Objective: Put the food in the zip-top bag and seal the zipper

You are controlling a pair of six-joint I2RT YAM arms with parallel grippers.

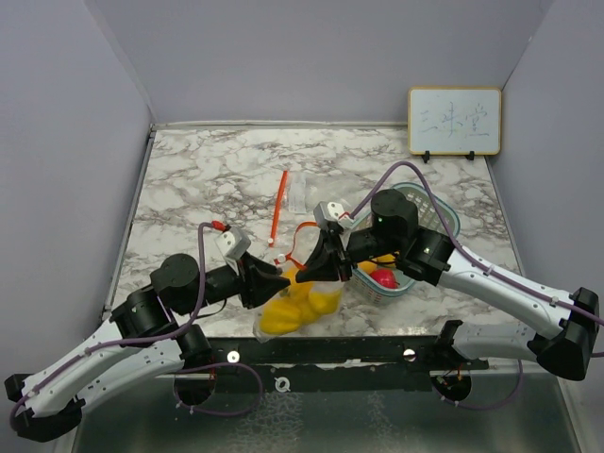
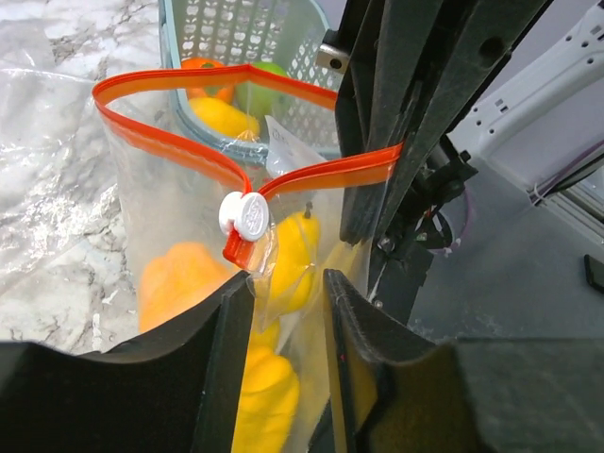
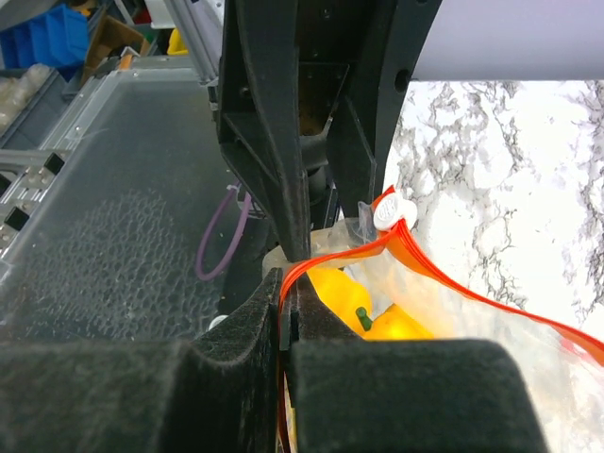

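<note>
The zip top bag [image 2: 160,217] hangs open, with yellow peppers [image 1: 283,311] and an orange one inside. Its orange zipper [image 2: 170,142] has a white slider [image 2: 243,214]. My right gripper is shut on the bag's rim, the orange strip running between its fingers. My left gripper is at the bag's left side, just below the slider, part open with some clear plastic between or behind its fingertips; whether it grips that cannot be told.
A teal basket [image 1: 444,217] with more produce stands behind at the right. Another bag with an orange strip [image 1: 278,203] lies flat at the back. The table's left is clear.
</note>
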